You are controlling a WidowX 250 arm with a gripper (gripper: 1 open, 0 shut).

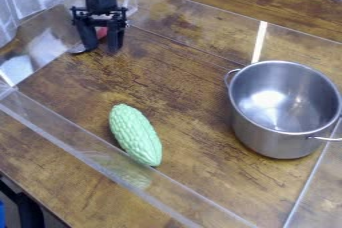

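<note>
The black gripper [98, 32] is at the upper left, low over the wooden surface, its fingers pointing down around or beside a small red item [102, 32] that it mostly hides. Whether the fingers are open or shut on it is unclear. A pale green corn-like vegetable [134, 132] lies at the lower middle. A large steel pot [281, 102] stands at the right.
Clear low walls border the wooden surface [174, 72] on the left, front and right. Crumpled silvery material [27, 12] is at the upper left. The middle of the surface is free.
</note>
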